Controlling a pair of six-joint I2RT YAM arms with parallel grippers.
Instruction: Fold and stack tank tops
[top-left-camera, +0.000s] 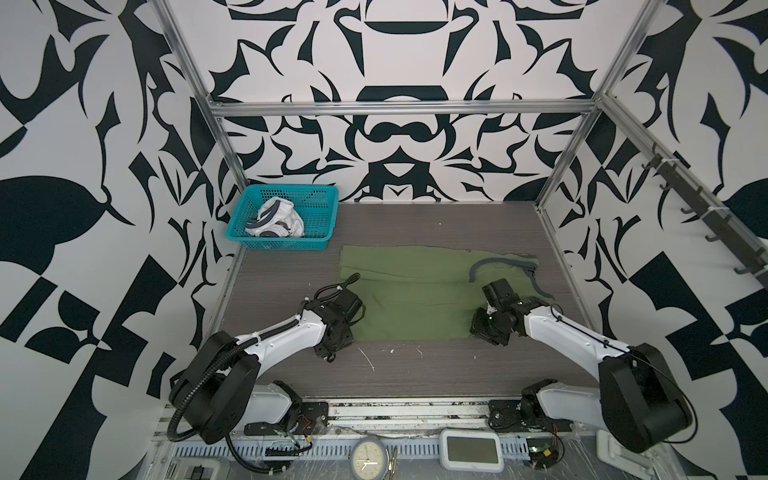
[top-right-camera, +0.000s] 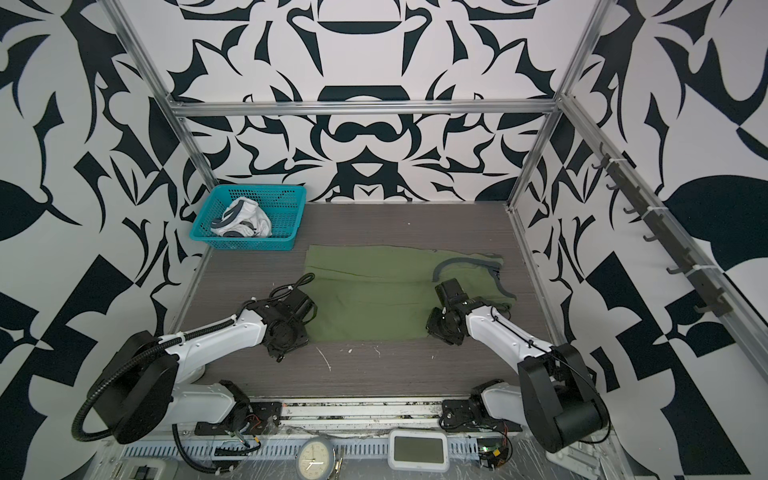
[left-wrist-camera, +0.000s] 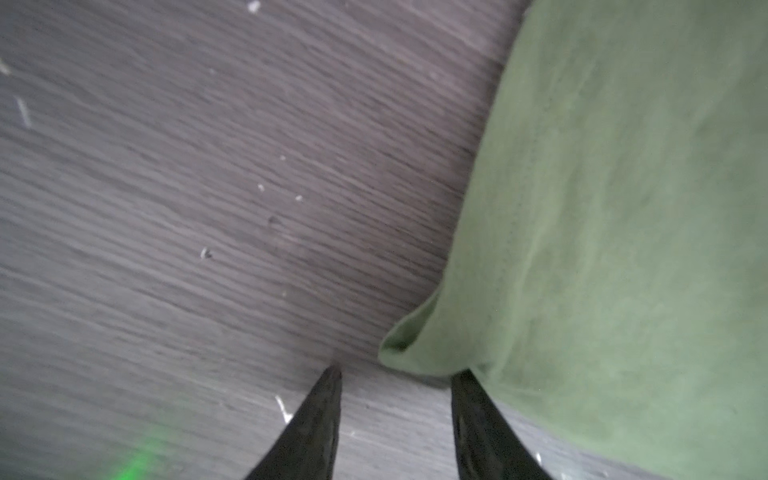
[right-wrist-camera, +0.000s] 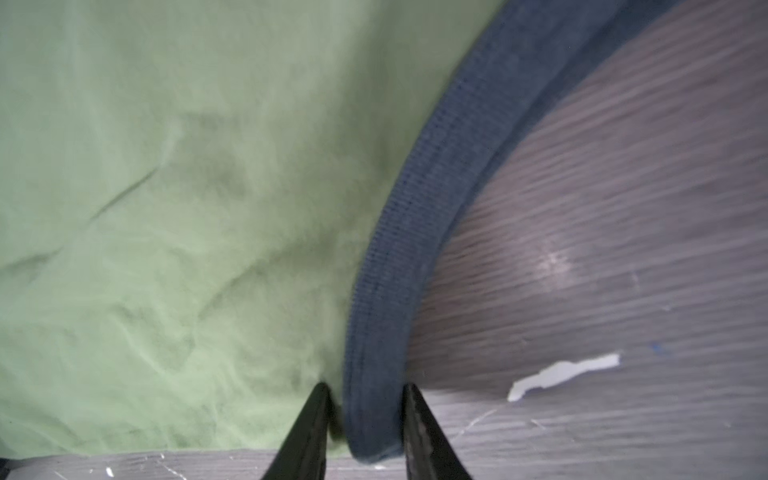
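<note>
An olive-green tank top (top-left-camera: 412, 292) with grey trim lies flat across the table. My left gripper is part open at the near left corner of the shirt, where a small flap of fabric (left-wrist-camera: 448, 336) curls up beside the fingertips. My right gripper is at the near edge toward the right, its fingers either side of the grey trim band (right-wrist-camera: 392, 272); whether they grip it is unclear.
A teal basket (top-left-camera: 320, 220) with crumpled white-and-grey garments (top-left-camera: 276, 217) stands at the back left. Bare table (top-left-camera: 432, 224) shows behind the shirt and along the front. Patterned walls enclose the sides and back.
</note>
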